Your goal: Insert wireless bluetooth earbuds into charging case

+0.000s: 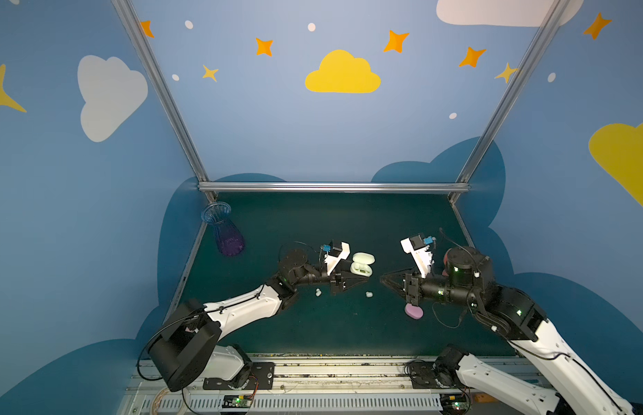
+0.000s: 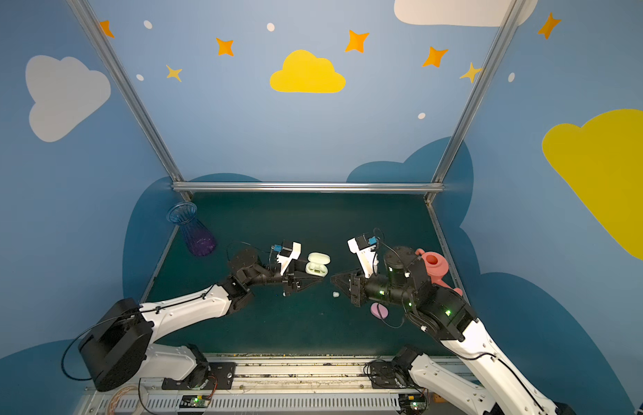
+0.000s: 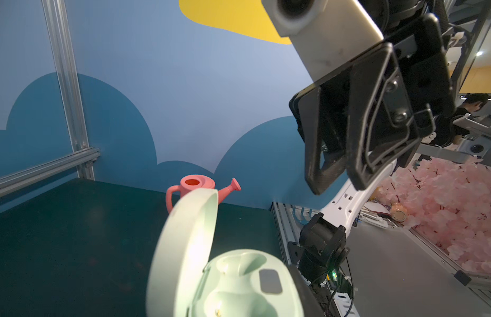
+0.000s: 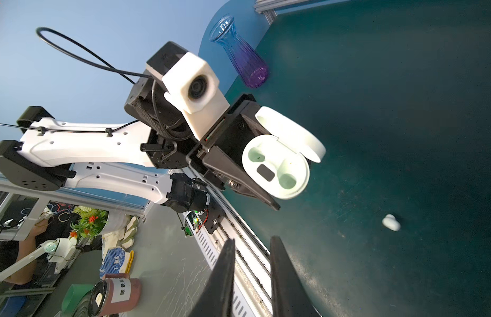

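The pale green charging case point(image 1: 362, 268) is raised above the table with its lid up, my left gripper point(image 1: 367, 276) shut on it. In the right wrist view both wells of the case point(image 4: 276, 168) look empty. Facing it from the right, my right gripper point(image 1: 382, 278) is raised too. Its fingers point(image 4: 226, 282) stand apart with nothing between them. One small white earbud point(image 1: 369, 294) lies on the table between the grippers, nearer the front than the case. A second white earbud point(image 1: 318, 292) lies on the table by the left gripper.
A blue-purple vase point(image 1: 226, 231) stands at the back left. A pink disc point(image 1: 414, 311) lies under the right arm. The red watering can point(image 2: 434, 264) is at the right edge, partly behind that arm. The back middle of the table is clear.
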